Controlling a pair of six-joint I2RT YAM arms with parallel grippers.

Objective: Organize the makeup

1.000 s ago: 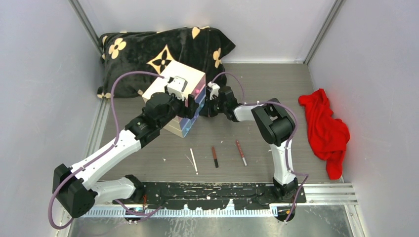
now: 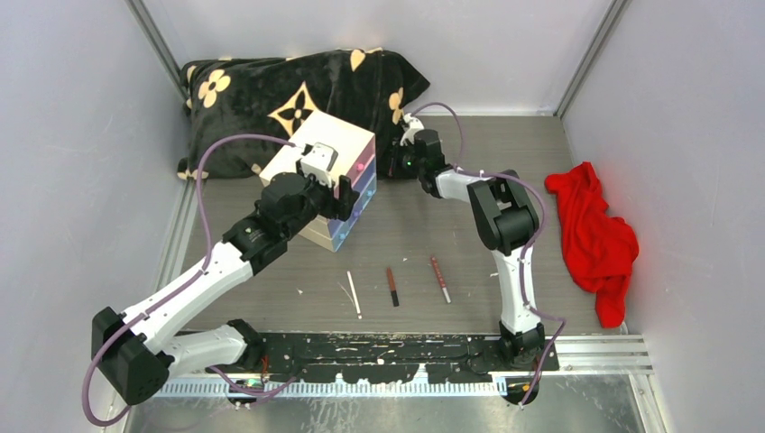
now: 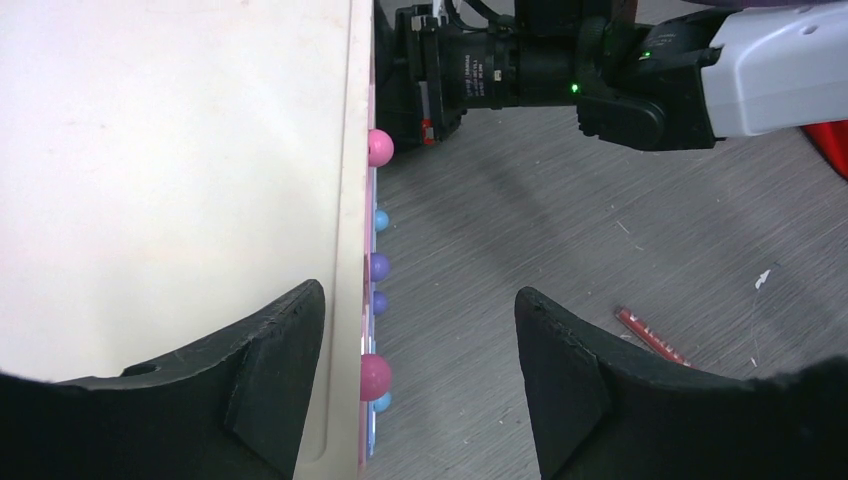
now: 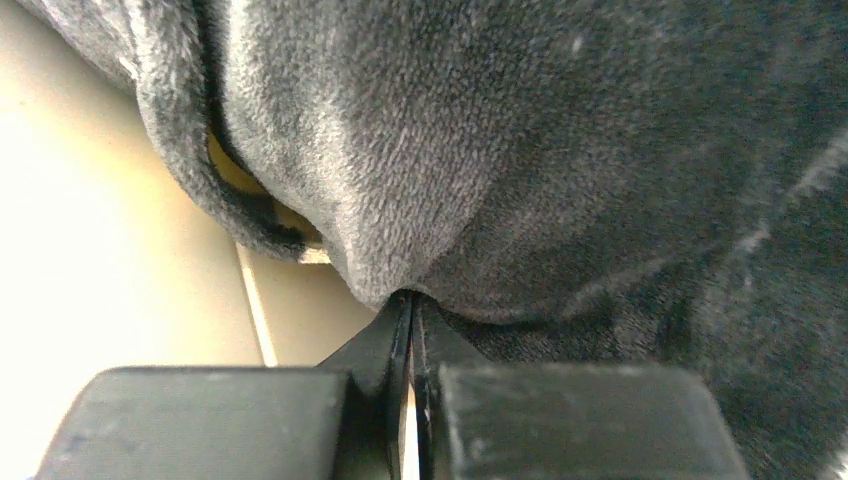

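Note:
A cream drawer cabinet (image 2: 340, 135) stands at an angle, its pastel drawer fronts and ball knobs, such as the pink knob (image 3: 380, 148), facing right. Over its front edge my left gripper is open, fingers astride the edge with empty space between them. Behind the cabinet's far corner, my right gripper is shut, its fingertips against or very near the dark plush blanket (image 4: 560, 160); nothing clearly shows between them. On the floor lie a white stick (image 2: 354, 295), a brown-and-black stick (image 2: 392, 286) and a red pencil with a white end (image 2: 440, 279).
Against the back wall the patterned dark blanket (image 2: 244, 99) bulges behind the cabinet. A red cloth (image 2: 591, 239) lies along the right wall. Bare floor stretches between the cabinet and that cloth, apart from the sticks and small scraps.
My right gripper has drawn away from the drawer fronts and moved up and to the right, toward the blanket. The left arm has shifted slightly; cabinet and sticks have not moved.

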